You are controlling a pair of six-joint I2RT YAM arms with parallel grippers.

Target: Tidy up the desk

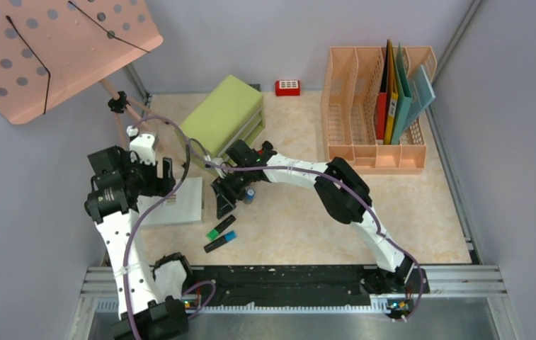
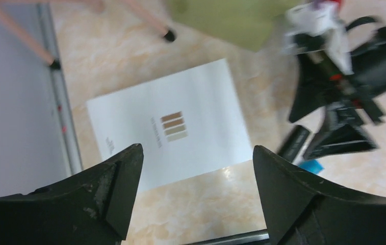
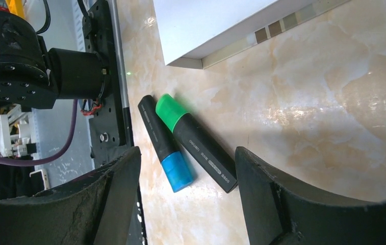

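A white box (image 2: 206, 112) lies flat at the desk's left. Above it hangs my left gripper, open, with nothing between its fingers. My right gripper is low beside the box, open and empty, its fingers apart over the desk near two markers: a green-capped one (image 3: 206, 153) and a blue-capped one (image 3: 157, 132). A small blue can (image 1: 249, 196) stands by the right gripper in the top view.
A green shelf unit (image 1: 219, 106) stands behind the box. An orange organizer (image 1: 346, 99) with folders is at the back right, and a red object (image 1: 287, 88) at the back. A pink stand (image 1: 52, 49) overhangs the left. The right front is clear.
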